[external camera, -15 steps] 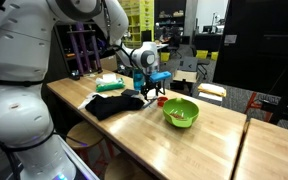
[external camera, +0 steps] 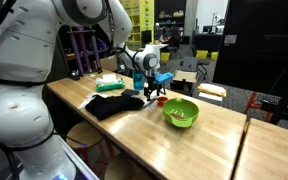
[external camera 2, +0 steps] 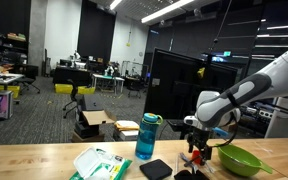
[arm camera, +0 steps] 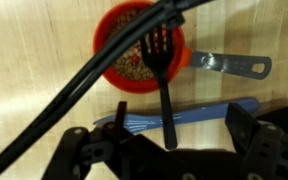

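Observation:
In the wrist view, a red measuring cup (arm camera: 114, 75) holds small brown grains. Its handle (arm camera: 229, 64) points right. A black fork (arm camera: 164, 85) lies with its tines over the cup, and its handle reaches down into the space between my fingers. A blue utensil (arm camera: 199, 113) lies crosswise below the cup. My gripper is open above these things, one finger to each side of the fork handle, gripping nothing. From outside, the red cup (external camera: 162, 101) shows on the table just under the gripper, beside a green bowl (external camera: 181, 116).
Dark cloth (external camera: 114, 106) is spread to the left of the bowl. A blue bottle (external camera 2: 147, 138) and a green-and-white package (external camera 2: 106, 164) stand farther along the table. Bare tabletop (external camera: 209, 145) lies at the front right. Black cables (arm camera: 59, 105) cross the wrist view.

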